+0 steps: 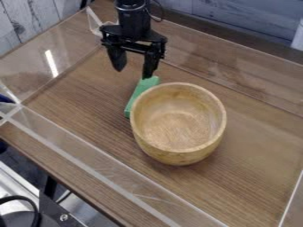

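Note:
My black gripper (135, 57) is at the upper middle, open, with its two fingers spread and pointing down. Just below it, a green elongated object (140, 92) lies on the wooden surface, partly hidden behind a large round tan bowl (178, 148) at the centre right. Whether anything lies directly between the fingers is hard to tell, but nothing is visibly held.
The wooden tray floor (71, 106) is clear on the left and right, bounded by clear walls at the edges. A black cable (18, 202) lies at the lower left corner.

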